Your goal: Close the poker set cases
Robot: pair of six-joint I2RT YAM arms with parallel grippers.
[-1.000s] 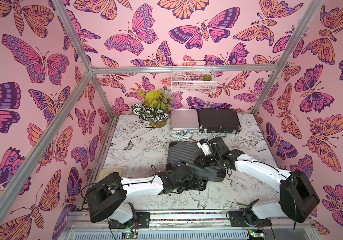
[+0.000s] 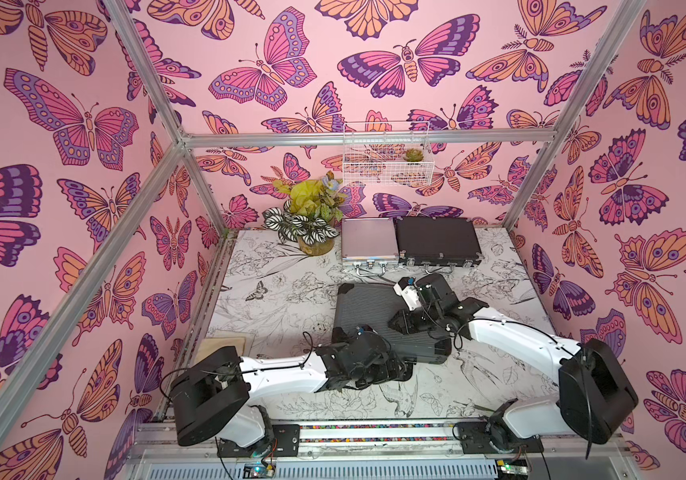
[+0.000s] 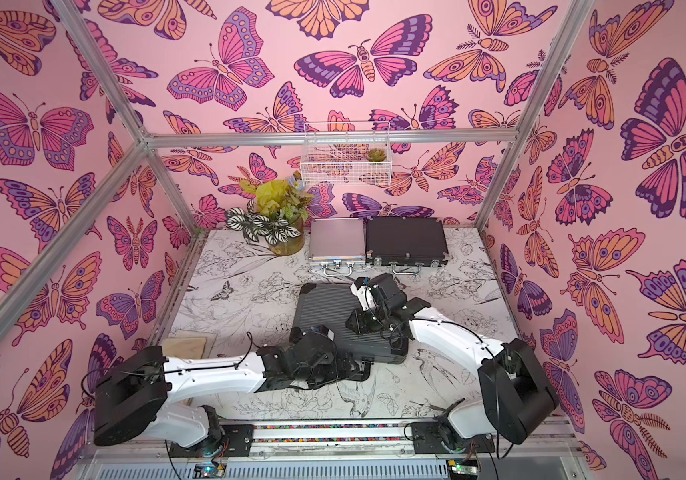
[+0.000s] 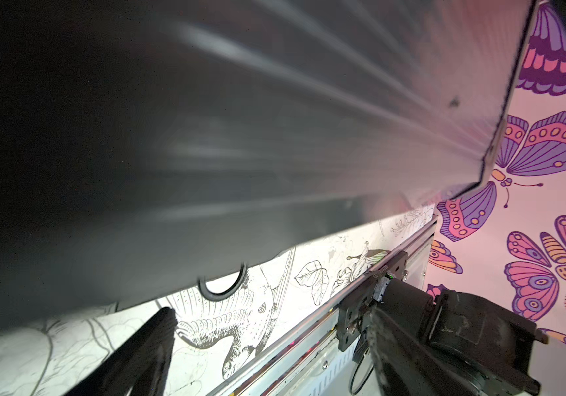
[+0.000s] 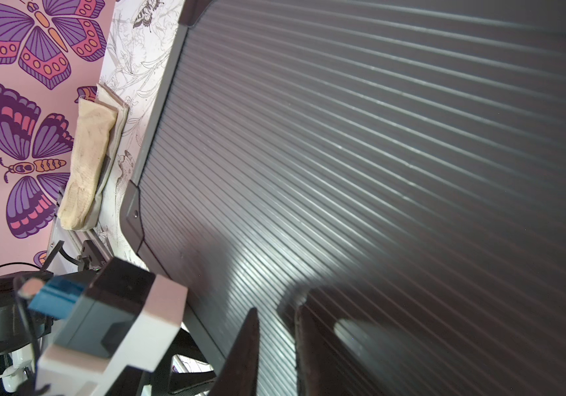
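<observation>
A dark ribbed poker case (image 2: 365, 301) lies on the table in front of me, its lid down flat. Over its lid hovers or rests my right gripper (image 2: 397, 323); contact cannot be told. In the right wrist view its fingers (image 5: 246, 349) stand close together above the ribbed lid, with nothing clear between them. My left gripper (image 2: 403, 370) is at the case's near edge. Its fingers (image 4: 144, 356) are wide apart in the left wrist view, empty, below the case's blurred side (image 4: 263, 118). The arms hide the front latches.
A silver case (image 2: 369, 238) and a black case (image 2: 437, 240) lie at the back, lids down. Left of them stands a potted plant (image 2: 316, 245). A folded beige cloth (image 5: 88, 155) lies at the left edge. Table left of the front case is clear.
My right arm and the cases look unmoved.
</observation>
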